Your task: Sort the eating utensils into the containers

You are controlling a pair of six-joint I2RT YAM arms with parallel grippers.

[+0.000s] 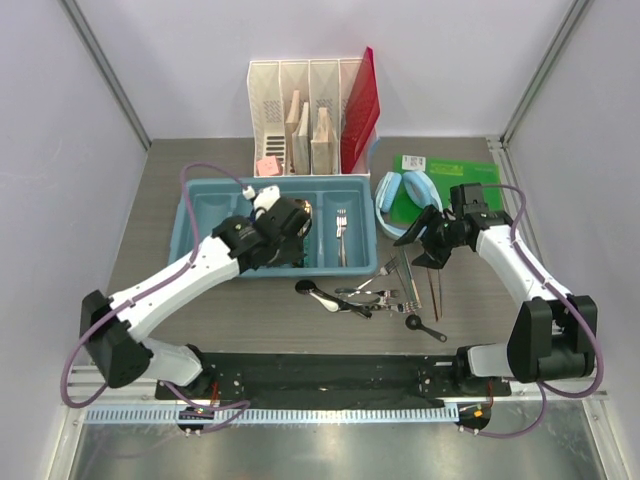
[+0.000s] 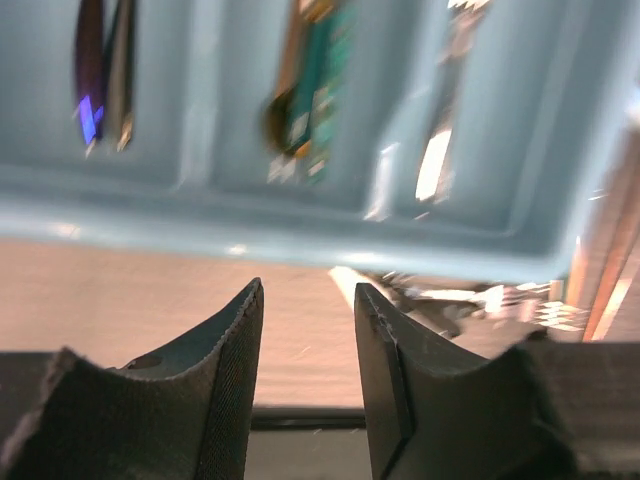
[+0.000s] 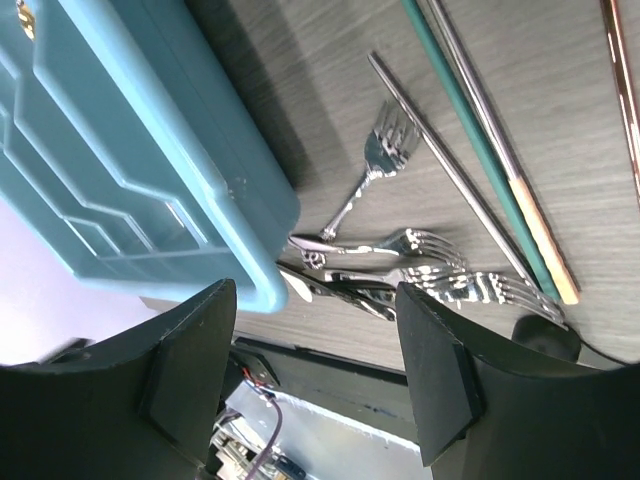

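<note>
The blue divided tray [image 1: 190, 225] holds sorted utensils: forks [image 1: 341, 235] lie in its right compartment. In the left wrist view, blurred, two knives [image 2: 121, 75] rest at left and a brown spoon beside a green utensil [image 2: 305, 115] in the middle. Over the tray's front edge, my left gripper is part open, nothing between its fingers. My right gripper is open and empty above the loose cutlery. Below it are a single fork [image 3: 390, 145], more forks [image 3: 480, 287], a green chopstick [image 3: 485, 150] and a brown chopstick [image 3: 622, 85].
Loose on the table lie a black spoon [image 1: 305, 287], a white spoon [image 1: 328, 304] and another black spoon [image 1: 413, 322]. A white rack [image 1: 264, 100] stands behind the tray; blue headphones [image 1: 420, 188] and a green board [image 1: 460, 175] lie right. The table's front left is clear.
</note>
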